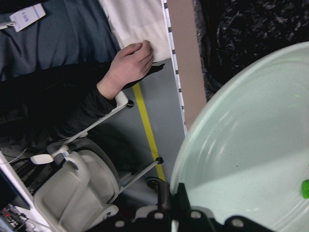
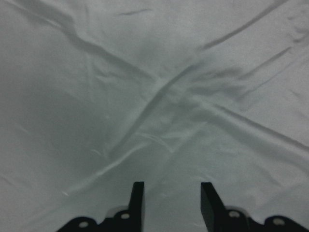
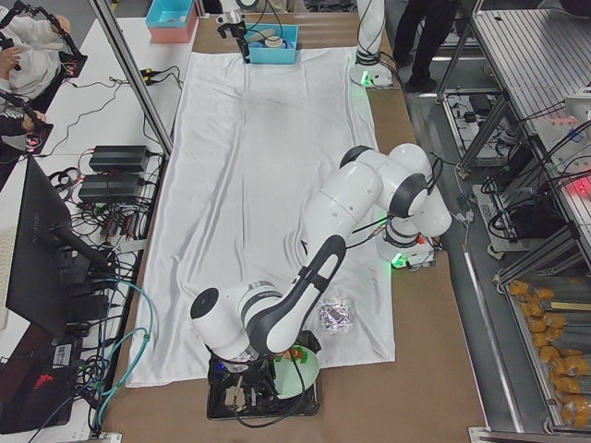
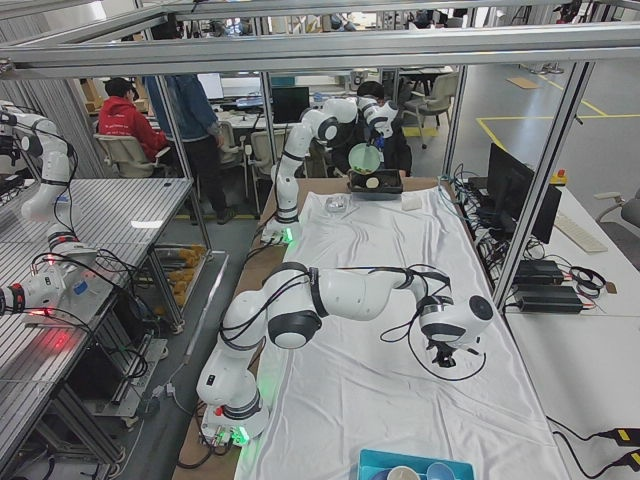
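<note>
A pale green plate or shallow bowl [image 1: 246, 130] with a small green object [image 1: 305, 188] in it is held by the rim in my left gripper, which is shut on it above a black-lined bin [image 3: 222, 401]. In the camera right view the plate [image 4: 365, 156] looks tilted; the bin's contents are partly hidden. My right gripper stands open over bare white cloth [image 2: 169, 72] at the other end of the table, nothing between its fingers.
A crinkled clear packet [image 3: 334, 314] lies on the cloth near the bin. A blue tub [image 4: 420, 465] with cups is at the far end from it. The cloth's middle is clear. A seated person is just beyond the bin's table edge.
</note>
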